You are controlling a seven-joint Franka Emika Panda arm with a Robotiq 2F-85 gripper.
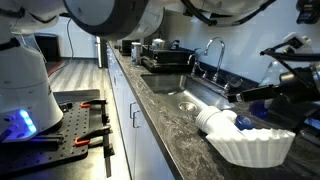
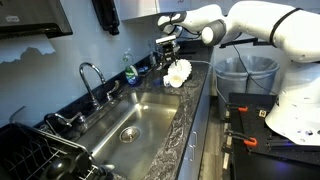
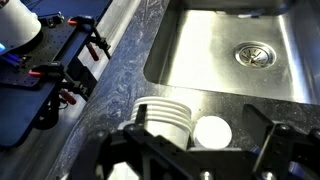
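In the wrist view my gripper is open, its dark fingers (image 3: 258,127) spread wide. Stacked white cups (image 3: 163,116) and a small white round item (image 3: 212,131) show between and just beyond them, with nothing gripped. Exterior view 1 has the gripper above a white scalloped container (image 1: 250,150) on the dark counter. Inside that container, the cup stack (image 1: 214,122) leans at the left, next to something blue (image 1: 243,122). In exterior view 2 the white container (image 2: 179,73) sits at the counter's far end.
A steel sink (image 3: 262,45) is set into the counter beyond the cups. Its faucet (image 1: 213,55) rises behind, and a clear bottle (image 1: 271,74) stands near the wall. A dish rack (image 2: 45,155) lies at the near left. The counter's front strip (image 1: 165,120) is bare.
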